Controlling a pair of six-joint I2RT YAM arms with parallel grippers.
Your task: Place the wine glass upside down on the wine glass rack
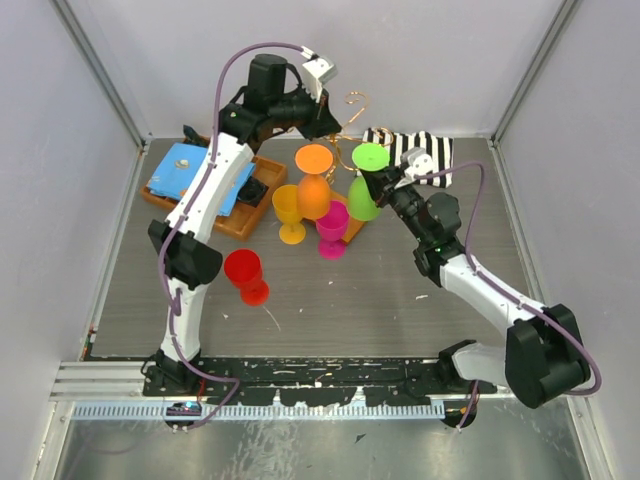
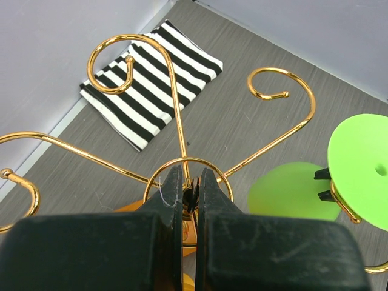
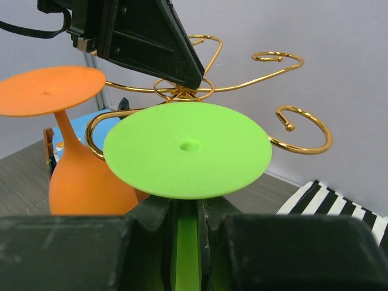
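Note:
The lime-green wine glass (image 1: 364,198) is upside down at the right side of the gold wine glass rack (image 2: 182,121), foot up and bowl down. In the left wrist view a gold hook lies under its foot (image 2: 367,167), at the stem. My right gripper has its fingers on either side of the green stem; whether they press on it cannot be seen. Inside the rack's top ring, my left gripper is shut on the centre of the rack. An orange glass (image 1: 314,190) hangs upside down on a neighbouring hook.
Yellow (image 1: 287,205) and pink (image 1: 333,222) glasses are near the rack's wooden base (image 1: 355,228). A red glass (image 1: 246,274) is at front left. Behind lie a striped cloth (image 1: 435,150) and a wooden tray (image 1: 240,225) with a blue item. The front right table is clear.

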